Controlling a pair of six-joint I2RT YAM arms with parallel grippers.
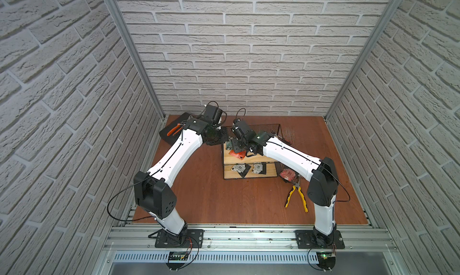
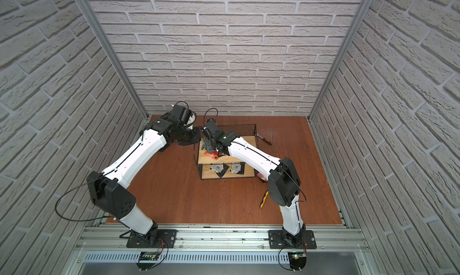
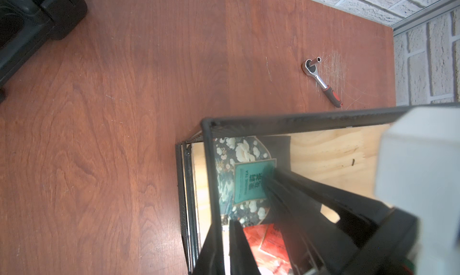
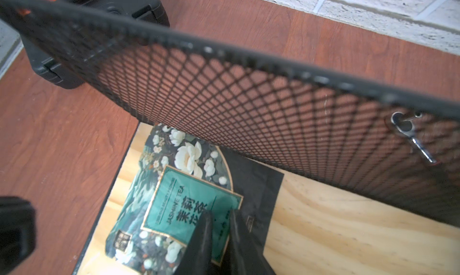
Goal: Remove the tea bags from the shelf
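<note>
A green jasmine tea bag [image 4: 189, 208] with white flowers and a black end lies on the upper wooden board of the shelf [image 1: 268, 158], at its left end. Over its edge my right gripper is shut on it, the bag's edge between the fingers. Just in front lies a red tea bag [image 3: 268, 246], partly covered by the right fingers. Two grey-and-black tea bags [image 1: 240, 168] rest on the lower board. At the shelf's left frame, beside the right arm, my left gripper is shut with nothing seen between its fingers.
A black mesh wall [image 4: 287, 121] closes the shelf's back. Both grippers are close together. A ratchet [image 3: 323, 83] lies behind, a black case [image 1: 175, 126] back left, a red packet [image 1: 288, 174] and yellow pliers [image 1: 297, 198] to the right. The front left table is clear.
</note>
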